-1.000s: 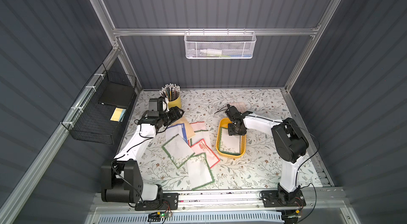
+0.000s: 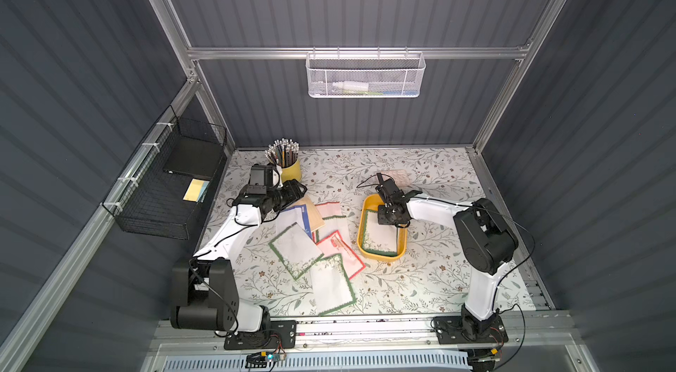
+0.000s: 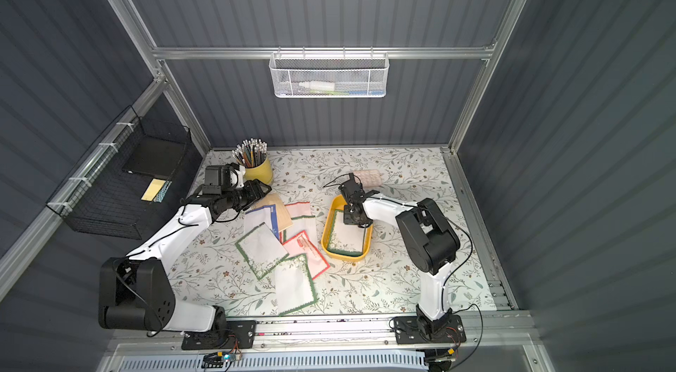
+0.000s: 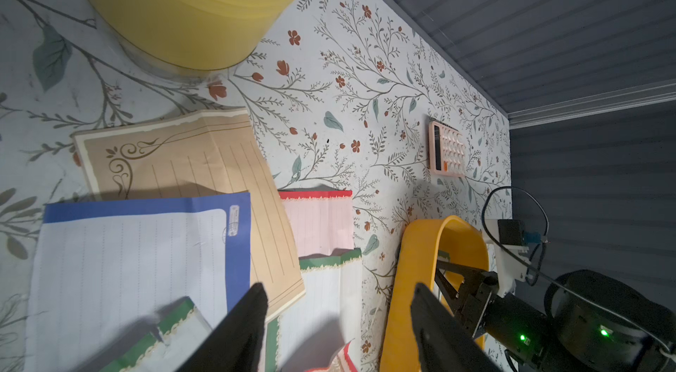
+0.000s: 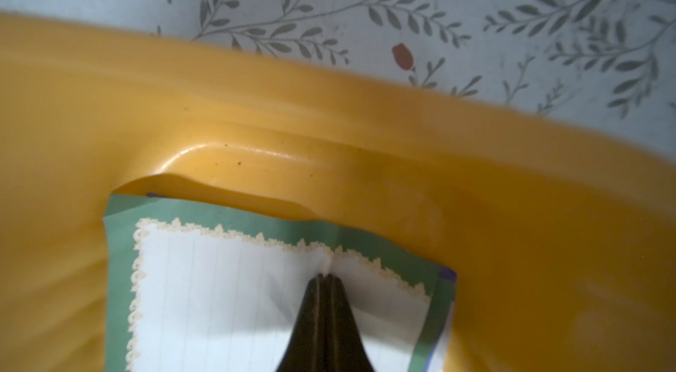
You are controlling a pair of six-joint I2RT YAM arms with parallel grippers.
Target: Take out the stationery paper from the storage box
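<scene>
The yellow storage box (image 2: 403, 243) stands right of the table's middle. Inside lies white lined stationery paper with a green border (image 5: 204, 280); a purple edge peeks from under its right side. My right gripper is down in the box, shut, its tips at the sheet near the upper border. The paper creases there, but whether any is pinched is too blurred to tell. My left gripper stands open over the papers on the left, nothing between its fingers. Below it are a blue-bordered sheet (image 4: 141, 252) and a tan sheet (image 4: 186, 160).
A yellow cup of pencils (image 2: 290, 171) stands beside the left gripper. Several loose sheets, including a green-bordered one (image 2: 332, 284) and a red-bordered one (image 2: 352, 259), cover the table's left-middle. A pink calculator (image 4: 448, 150) lies behind the box. Bare table shows at front right.
The right arm has shifted slightly, its gripper moving a little within the box, and the box has nudged slightly left. The left arm has moved only a little. The loose sheets lie unchanged.
</scene>
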